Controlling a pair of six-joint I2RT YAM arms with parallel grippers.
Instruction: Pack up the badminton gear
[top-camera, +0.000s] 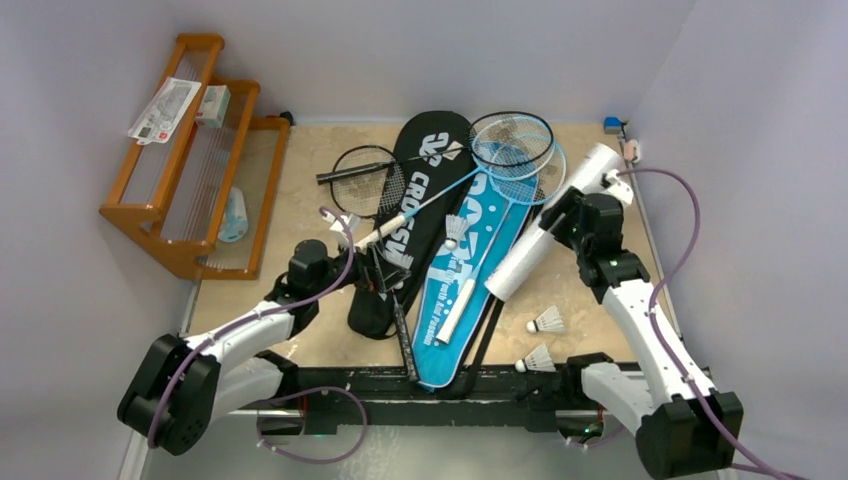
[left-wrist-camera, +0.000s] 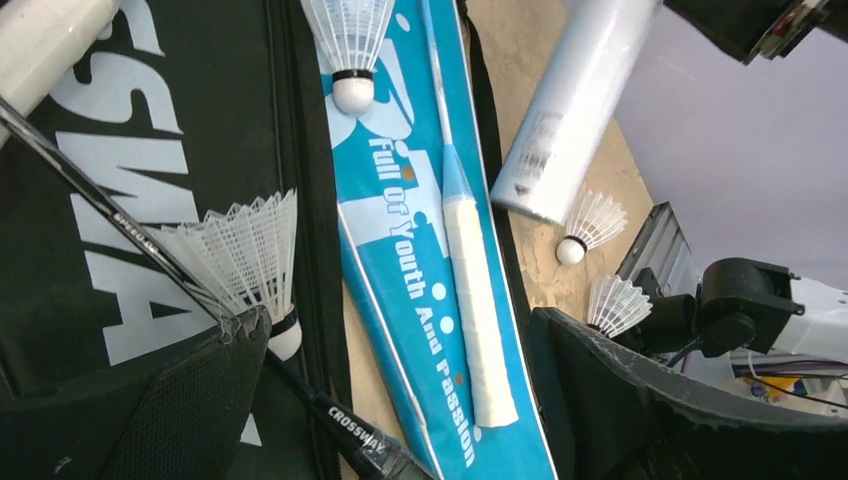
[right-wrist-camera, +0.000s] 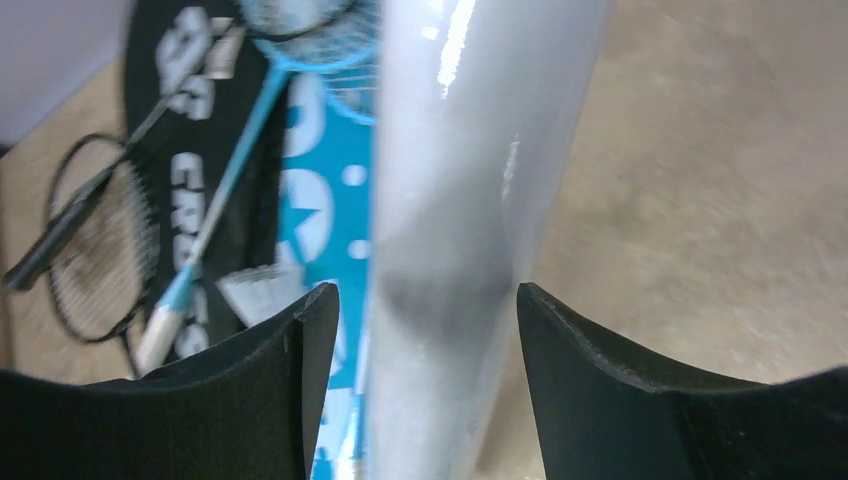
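My left gripper (top-camera: 390, 275) stands open low over the black racket bag (top-camera: 437, 150). In the left wrist view a white shuttlecock (left-wrist-camera: 240, 255) lies across a black racket shaft, its cork close to the left fingertip. A second shuttlecock (top-camera: 456, 230) rests on the blue bag (top-camera: 440, 300). On the right, a long white tube (top-camera: 530, 250) slants up and away, and my right gripper (top-camera: 562, 218) is around its middle. The right wrist view shows this tube (right-wrist-camera: 460, 240) between parted fingers, with a gap at the left finger; blur hides whether they grip it.
Two shuttlecocks (top-camera: 545, 320) lie front right. Blue and black rackets (top-camera: 515, 150) overlap across the bags, and another black racket (top-camera: 368, 180) lies left. A wooden shelf (top-camera: 190, 215) stands far left. Bare table (top-camera: 300, 180) shows beside it.
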